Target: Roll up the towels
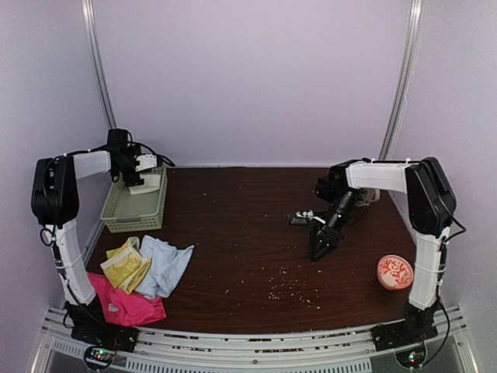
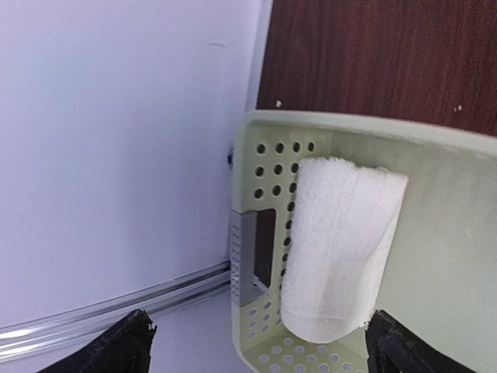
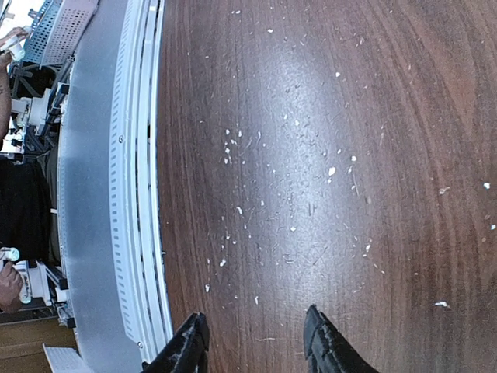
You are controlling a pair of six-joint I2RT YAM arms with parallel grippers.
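A folded white towel point(image 2: 338, 249) lies in the pale green basket point(image 2: 373, 128), against its perforated end wall. My left gripper is open above the basket, its fingers wide apart and clear of the towel. In the top view the basket point(image 1: 132, 221) stands at the back left, partly covered by the left arm. At the front left, a yellow towel point(image 1: 124, 266) and a light blue towel point(image 1: 165, 266) rest loosely on a pink towel point(image 1: 128, 309). Over bare table on the right, my right gripper stands open with nothing between its fingers.
A round red-and-white patterned item point(image 1: 394, 272) sits at the right edge by the right arm. Small pale crumbs point(image 1: 287, 291) are scattered across the front middle. The centre of the table point(image 1: 233, 225) is otherwise free.
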